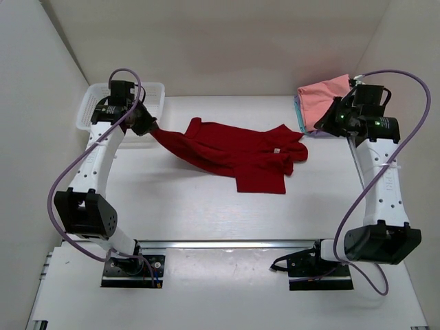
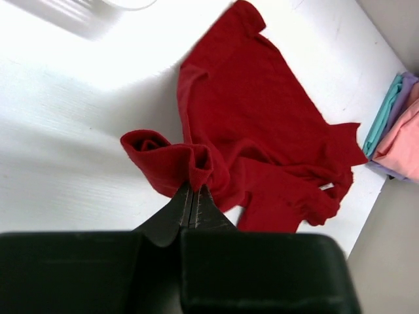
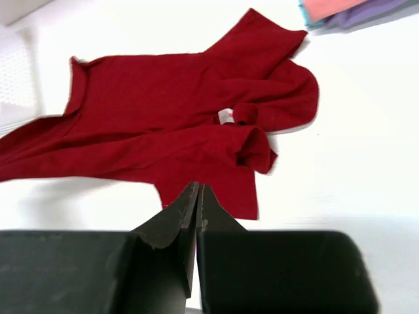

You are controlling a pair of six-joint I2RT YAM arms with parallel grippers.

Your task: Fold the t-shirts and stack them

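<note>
A red t-shirt point(image 1: 240, 144) lies spread and rumpled on the table. In the left wrist view my left gripper is shut on a corner of it, lifting that end toward the basket side, with the rest trailing down to the table. My right gripper is shut and raised at the right, by the folded stack, with nothing visible between its fingers; the red t-shirt point(image 3: 150, 98) lies below it, with a small white label showing near its right end.
A stack of folded pink, purple and teal cloths point(image 1: 323, 100) sits at the back right. A white plastic basket point(image 1: 96, 96) stands at the back left. The front of the table point(image 1: 192, 213) is clear.
</note>
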